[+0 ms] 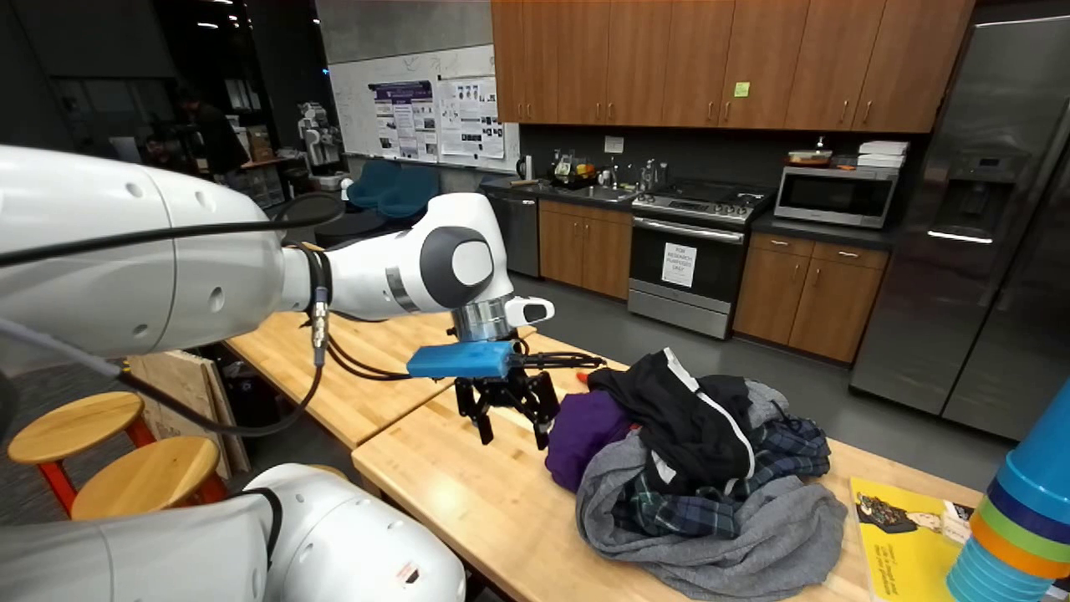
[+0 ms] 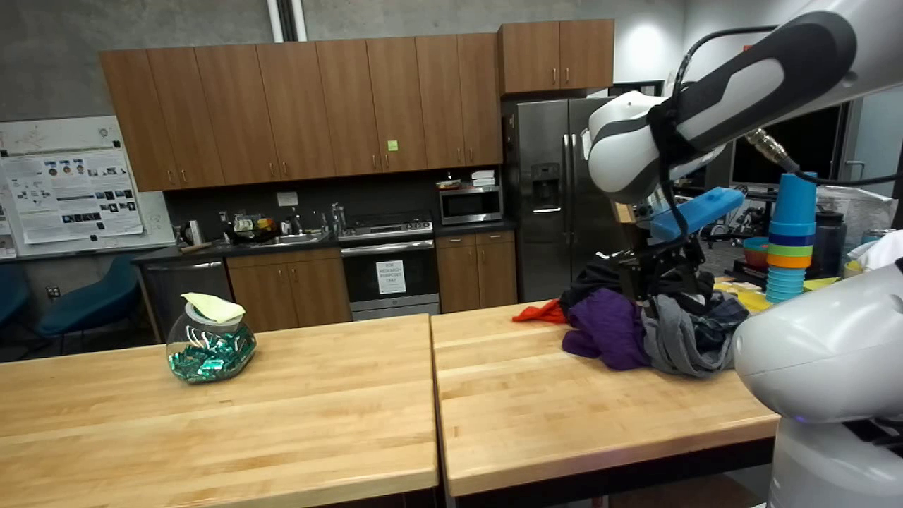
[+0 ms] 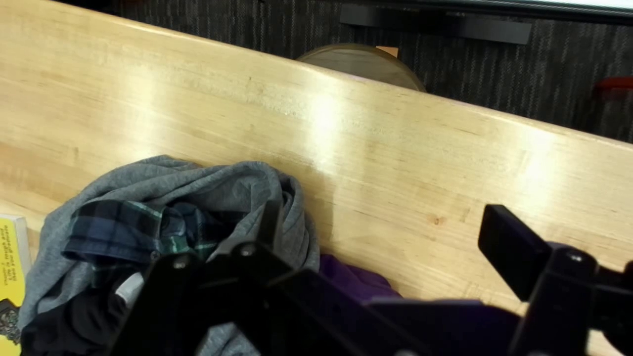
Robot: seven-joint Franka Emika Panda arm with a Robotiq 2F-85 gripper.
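A heap of clothes lies on the wooden table: a grey garment (image 1: 787, 532), a dark plaid shirt (image 1: 682, 508), a black jacket with white trim (image 1: 692, 421) and a purple cloth (image 1: 584, 431). Just left of the heap in exterior view 1, above the tabletop, hangs my gripper (image 1: 514, 438), its fingers spread and nothing between them. In the wrist view the fingers are wide apart, one finger (image 3: 513, 252) over bare wood and the other over the grey cloth (image 3: 255, 184). A red cloth (image 2: 542, 312) lies behind the purple one; the gripper partly hides the heap in exterior view 2.
A yellow book (image 1: 903, 547) and stacked colourful cups (image 1: 1018, 522) stand past the heap. On the other table sits a glass jar (image 2: 211, 346) with green-wrapped pieces. Bare tabletop (image 2: 525, 406) stretches in front of the clothes. A seam divides the two tables.
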